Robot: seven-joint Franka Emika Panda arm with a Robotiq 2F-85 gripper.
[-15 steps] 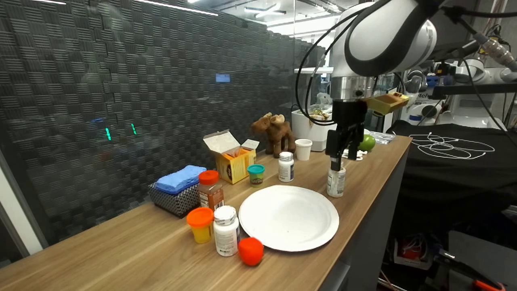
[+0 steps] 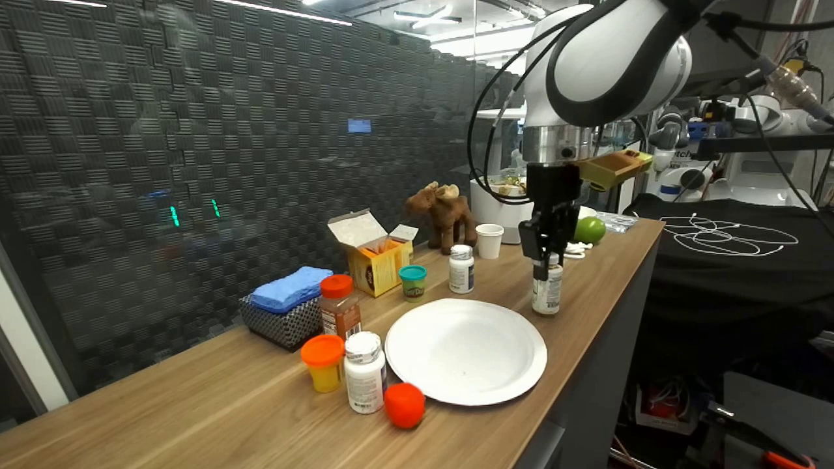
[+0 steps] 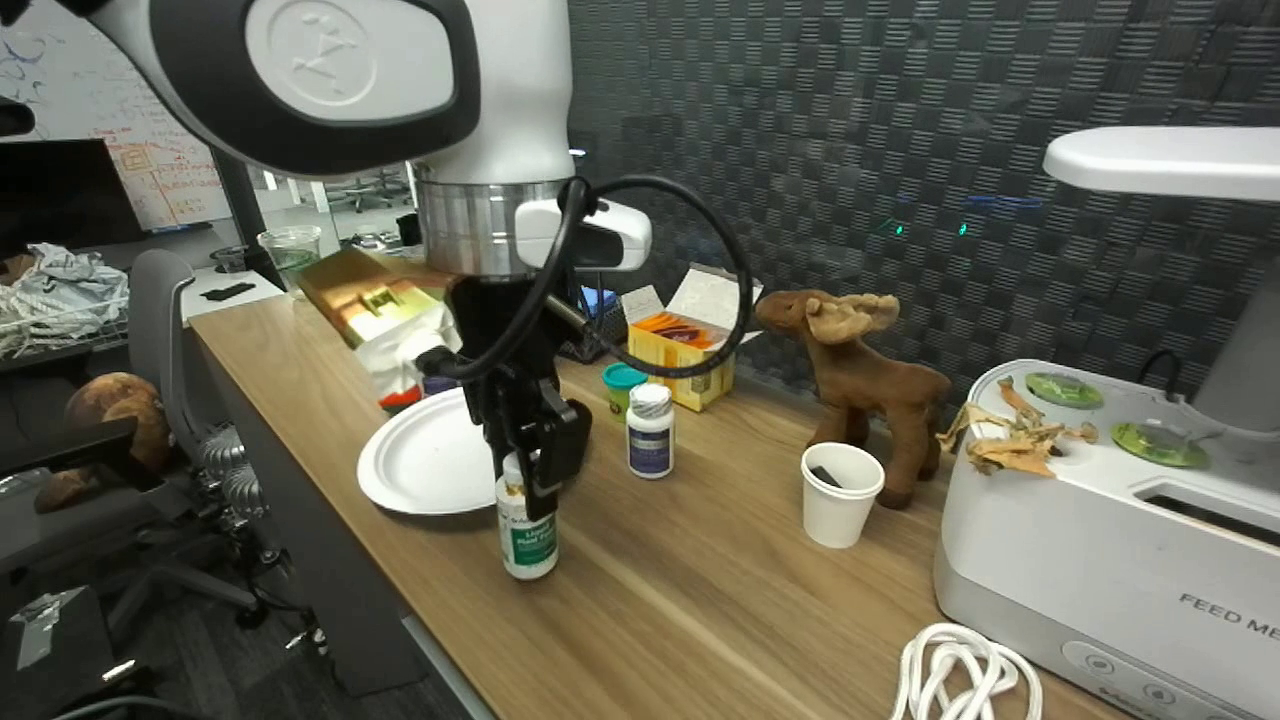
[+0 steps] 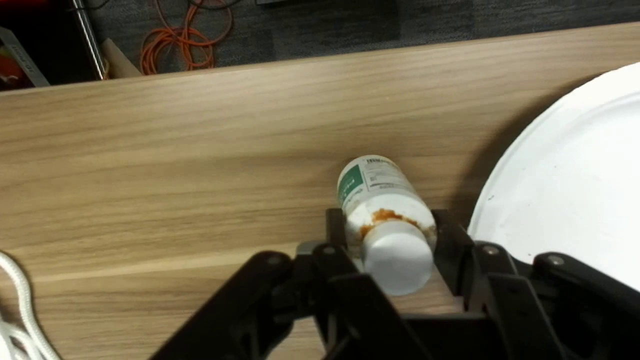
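Note:
My gripper is shut on a white bottle with a green label, one finger on each side below its white cap. Brownish-orange stains mark the bottle's shoulder in the wrist view. In exterior view 2 the bottle is nearly upright at the counter, under the gripper; whether its base touches the wood is hard to tell. The gripper points down, and the bottle is beside the white plate, apart from it. The plate is empty.
Left of the plate in exterior view 1 are a red ball, a white bottle and an orange-lidded tub. Behind it stand another white bottle and a yellow box. The counter's front edge is close to the held bottle.
In exterior view 1 my arm and gripper have shifted slightly left and a little lower. The bottle sits slightly to the right of its earlier place. The plate has not moved.

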